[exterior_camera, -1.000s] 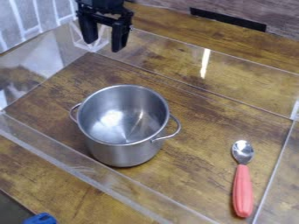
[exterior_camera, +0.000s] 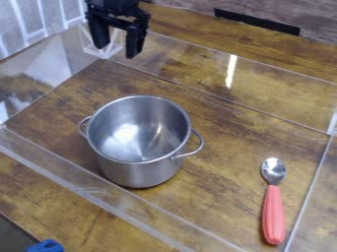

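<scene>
My black gripper hangs at the top left of the camera view, above the back-left part of the enclosure, its two fingers apart with nothing visible between them. Below and in front of it stands a steel pot with two side handles, upright and empty. To the right of the pot lies a spoon with a silver bowl and a pink handle, apart from the pot.
Clear low walls border the wooden work surface. The back and middle right of the surface are free. A small blue object sits at the bottom-left corner, outside the clear wall.
</scene>
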